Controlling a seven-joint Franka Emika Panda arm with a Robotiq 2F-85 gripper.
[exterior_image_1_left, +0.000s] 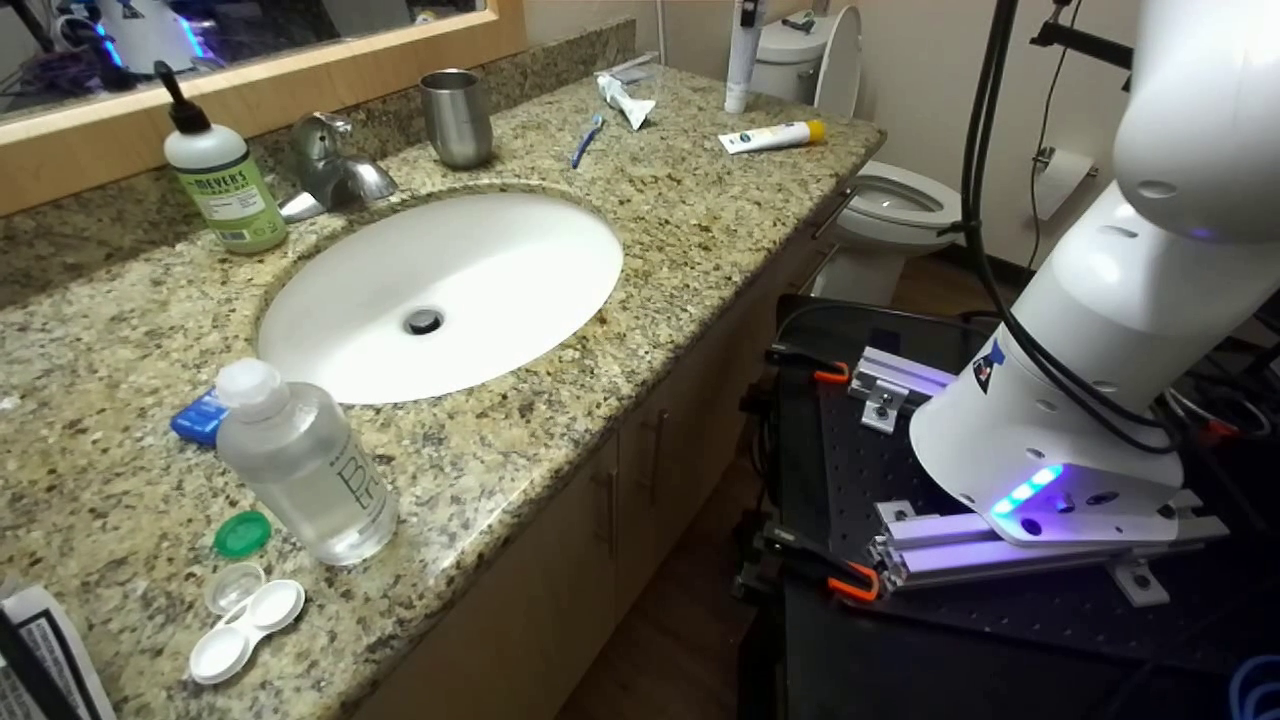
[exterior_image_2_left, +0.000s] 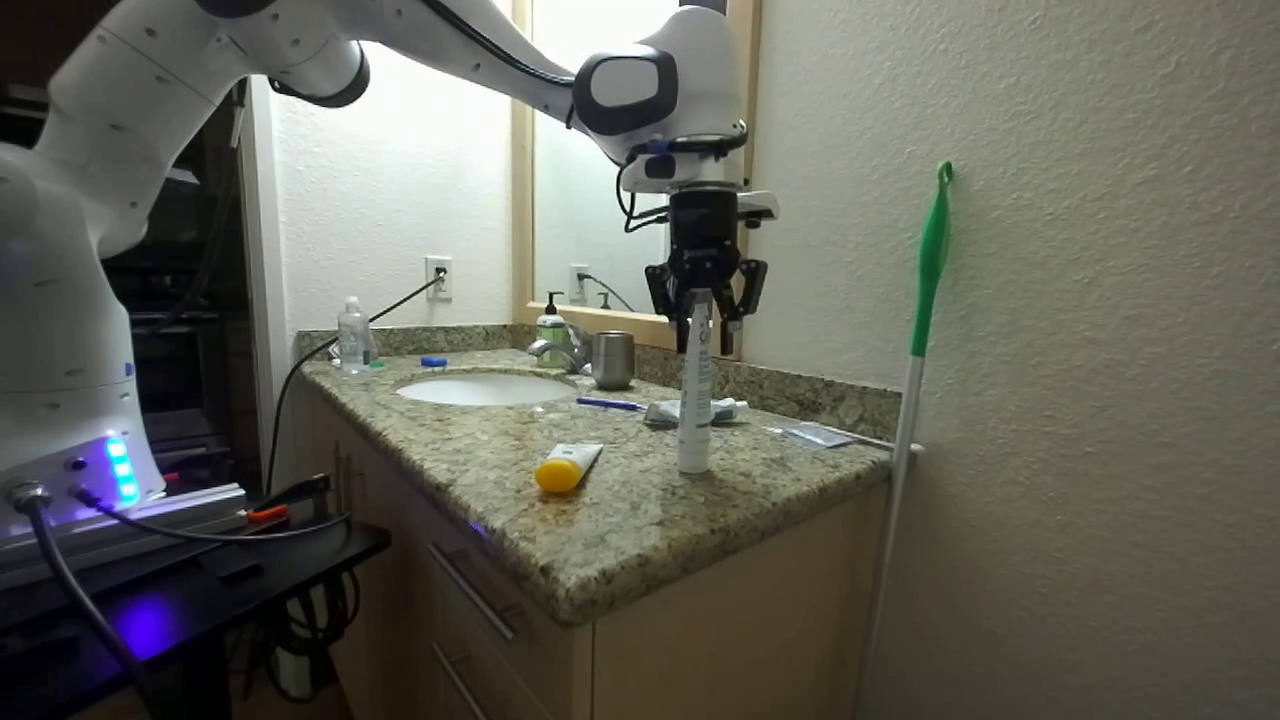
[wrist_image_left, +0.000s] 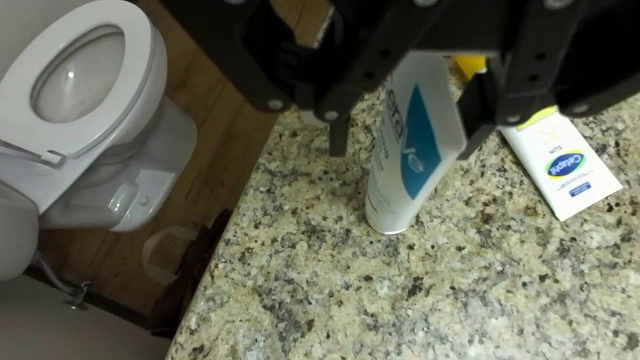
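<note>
A tall white tube with a blue-teal label (wrist_image_left: 414, 147) stands upright on its cap near the counter's end. My gripper (exterior_image_2_left: 707, 340) points down over its top, fingers on either side. In the wrist view the fingers stand partly open; a gap shows between the left finger and the tube, while the right finger (wrist_image_left: 475, 117) is close against its edge or touching, I cannot tell which. Beside it lies a white Cetaphil tube with a yellow cap (wrist_image_left: 567, 165). Exterior view 1 shows the upright tube (exterior_image_1_left: 741, 72) with a dark fingertip at its top.
A crumpled tube (exterior_image_1_left: 626, 101), a blue toothbrush (exterior_image_1_left: 585, 142) and a steel cup (exterior_image_1_left: 456, 120) lie or stand towards the mirror. The sink (exterior_image_1_left: 528, 264) is empty. Past the counter edge is the toilet (wrist_image_left: 78, 78). A green-handled pole (exterior_image_2_left: 933, 264) leans on the wall.
</note>
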